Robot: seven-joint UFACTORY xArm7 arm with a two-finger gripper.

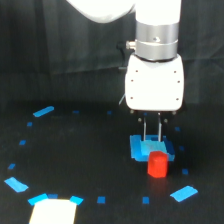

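A small red object (157, 166) stands on the dark table, right of centre. Directly behind it is a blue piece (137, 148) with a lighter blue part (152, 147); whether the red object touches them is hard to tell. My white gripper (151, 137) points down over the blue piece, slightly behind the red object. A gap shows between its two thin fingers, and I see nothing gripped there. The fingertips overlap the blue piece in the view, so their exact height is unclear.
A pale block or sheet (53, 212) lies at the front left edge. Blue tape strips mark the table, including one strip (184, 193) at the right and another (16, 184) at the left. The table's middle left is clear.
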